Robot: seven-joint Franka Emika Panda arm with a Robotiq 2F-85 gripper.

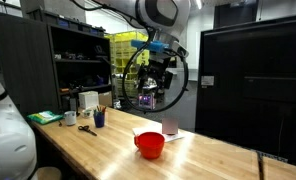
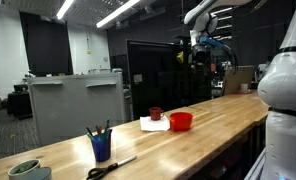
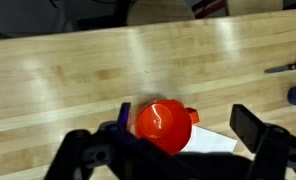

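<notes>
A bright red bowl-like pot [image 1: 149,146] with a small side handle stands upright on the wooden table; in the wrist view the red pot [image 3: 160,128] looks empty. High above the table hangs my gripper [image 1: 156,76], apart from everything below. Its dark fingers [image 3: 93,152] are spread wide in the wrist view, with only the distant pot, white paper and table seen between them. White paper [image 2: 155,125] lies beside the pot, and a dark red mug [image 2: 155,113] stands at it. In exterior view 1 a pale grey patch [image 1: 170,127] covers the mug's spot.
Scissors [image 1: 86,130], a blue pen cup [image 1: 99,117] and a white mug [image 1: 70,118] occupy the table's left end in exterior view 1. Bare tabletop [image 1: 223,158] stretches to the right. Behind stands a dark panel [image 1: 253,90].
</notes>
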